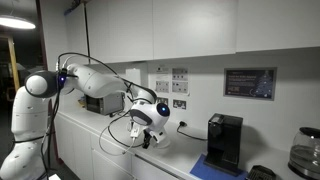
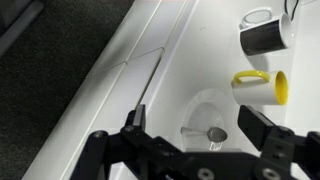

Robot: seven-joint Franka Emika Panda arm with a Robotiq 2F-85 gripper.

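In the wrist view my gripper is open, its two black fingers spread wide over the edge of the white counter, with nothing held. Below the gap lies a round white plate [image 2: 205, 103], with a metal spoon on it, partly hidden by the gripper body. To the right is a white mug with yellow inside and a yellow handle [image 2: 252, 76]. Farther up is a black and white mug [image 2: 266, 37]. In the exterior view the gripper [image 1: 147, 143] points down close above the counter; its fingertips are small there.
A black coffee machine [image 1: 224, 140] stands on a blue mat [image 1: 212, 172] to the right, with a glass jug [image 1: 305, 152] beyond. A microwave [image 1: 104, 103] sits at the left rear. Dark floor [image 2: 60, 60] lies past the counter edge.
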